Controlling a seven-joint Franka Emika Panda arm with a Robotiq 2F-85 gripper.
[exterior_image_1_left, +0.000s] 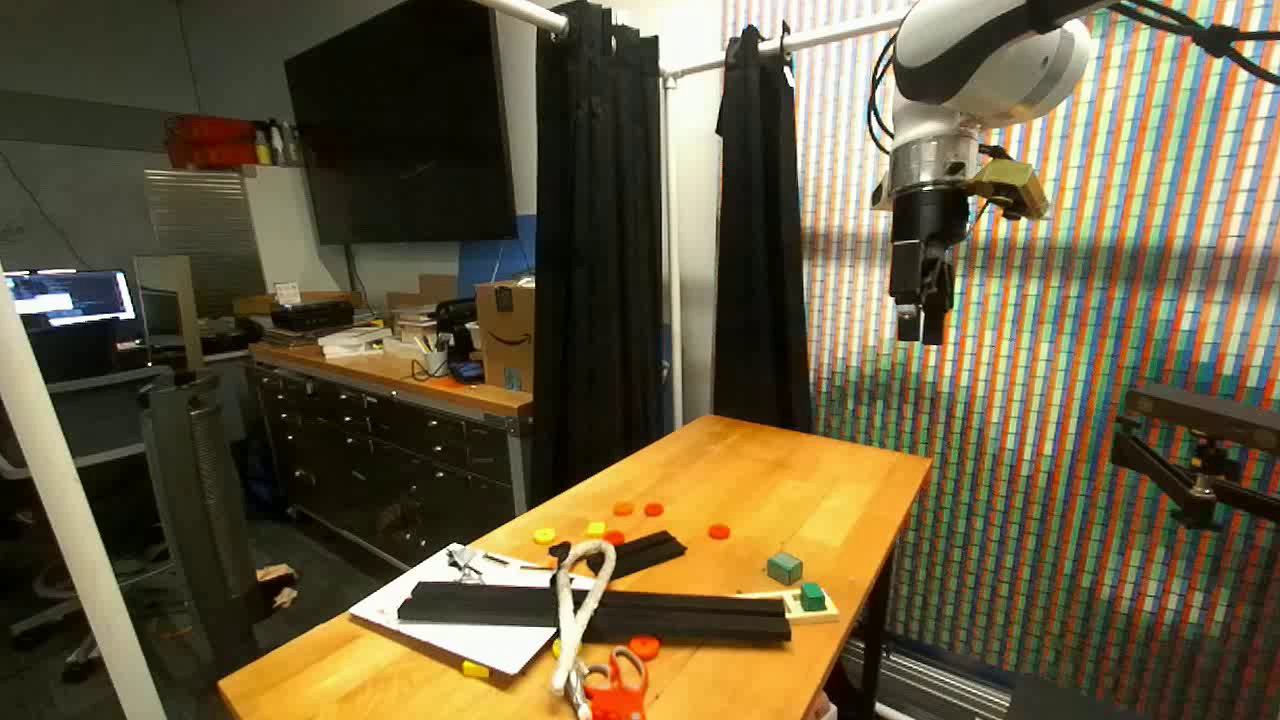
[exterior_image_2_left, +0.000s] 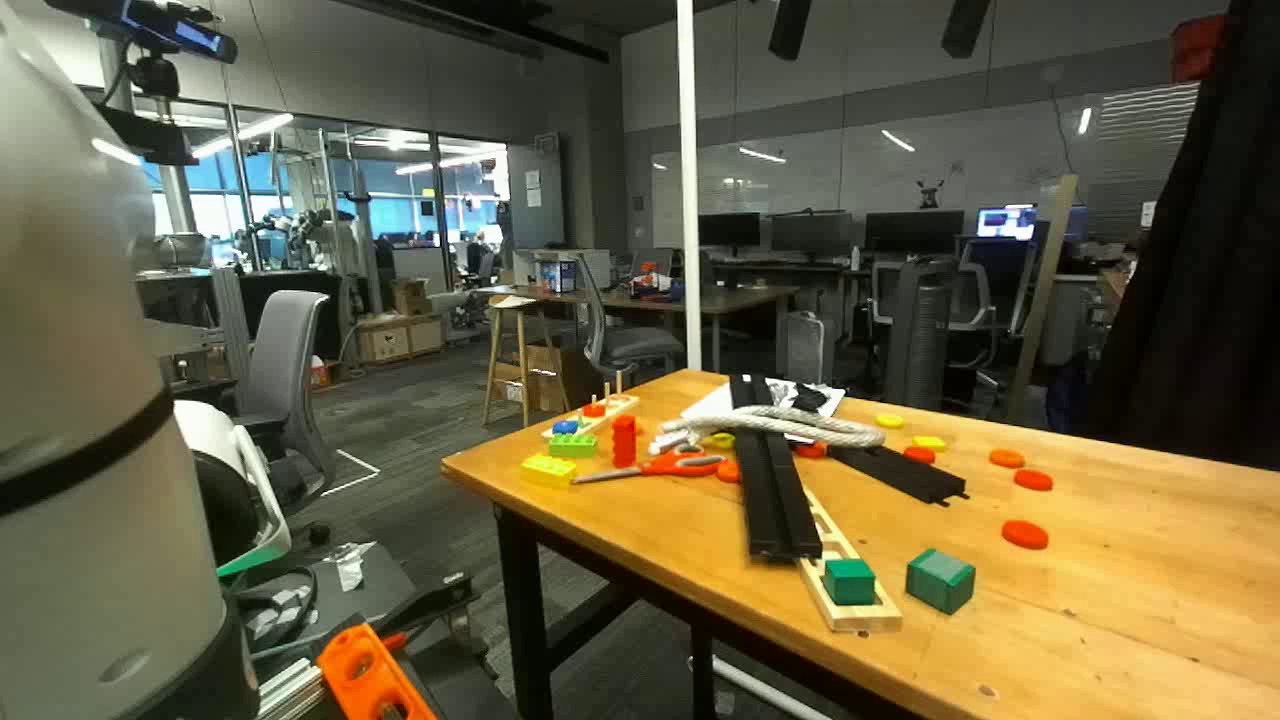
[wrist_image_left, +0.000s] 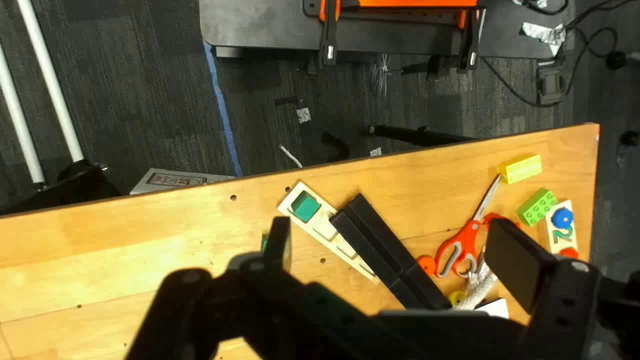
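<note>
High above the table's right side, my gripper (exterior_image_1_left: 921, 326) points down, well clear of everything; the wrist view shows its two fingers wide apart with nothing held. A wooden tray (exterior_image_2_left: 855, 617) lies near the table edge with a green block (exterior_image_2_left: 849, 582) in its end slot. Beside it on the bare wood rests a second green block (exterior_image_2_left: 941, 581), mostly hidden behind a finger in the wrist view. A black track piece (wrist_image_left: 390, 252) lies across the tray. Orange-handled scissors (wrist_image_left: 460, 245) and a white rope (exterior_image_1_left: 581, 612) are close to that track.
A shorter black track (exterior_image_2_left: 900, 472) and several red, orange and yellow discs, such as a red disc (exterior_image_2_left: 1024, 534), are scattered about. A white board (exterior_image_1_left: 468, 642) lies under the track. Yellow (wrist_image_left: 520, 168) and lime bricks (wrist_image_left: 536, 207) sit near one end. The table's opposite end (exterior_image_1_left: 768, 462) is clear.
</note>
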